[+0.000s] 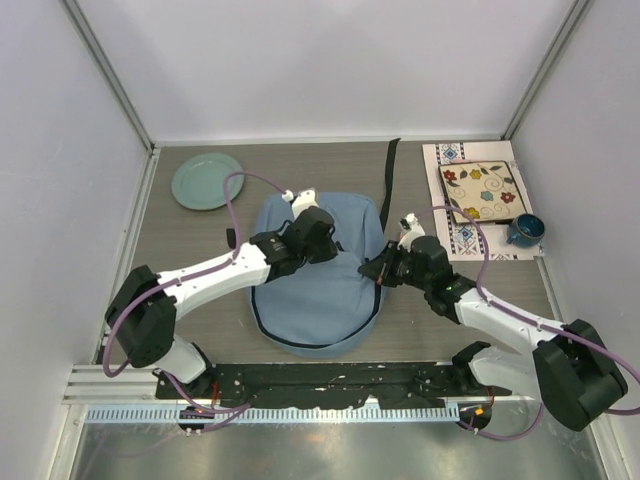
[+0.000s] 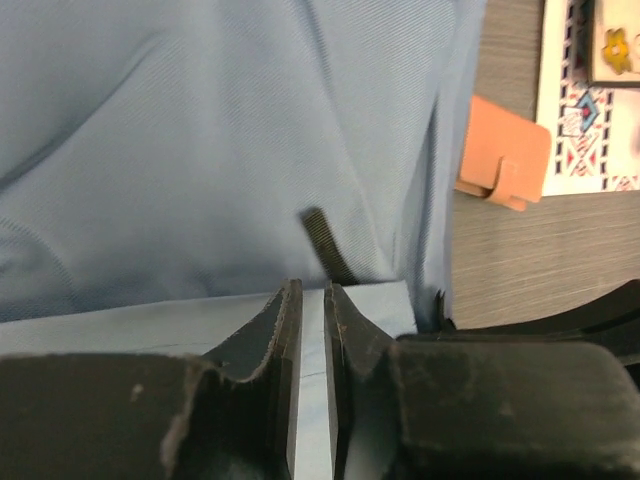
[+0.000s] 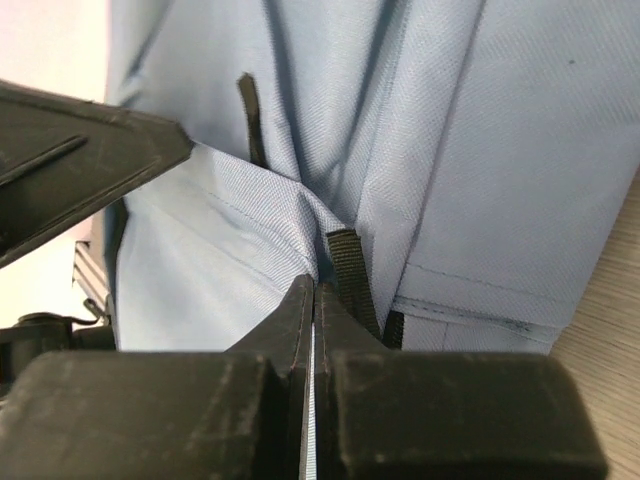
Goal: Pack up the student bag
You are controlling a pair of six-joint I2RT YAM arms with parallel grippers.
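Note:
The blue-grey bag [image 1: 310,310] lies flat in the middle of the table, its dark trim curving along the near end. My right gripper [image 1: 365,268] is shut on the edge of the bag's opening at its right side; in the right wrist view the fabric [image 3: 255,215] runs up to the closed fingertips beside a dark zipper end. Over the bag, left of it, is my left gripper [image 1: 338,248]. In the left wrist view its fingers [image 2: 285,320] stand slightly apart above the edge of the opening, a narrow strip of fabric showing through the gap.
An orange wallet [image 2: 505,150] lies right of the bag. At the back right, a patterned mat [image 1: 465,240] bears a floral-covered book [image 1: 482,190] and a blue mug [image 1: 526,230]. A green plate [image 1: 205,181] sits back left. A black strap [image 1: 390,180] extends behind the bag.

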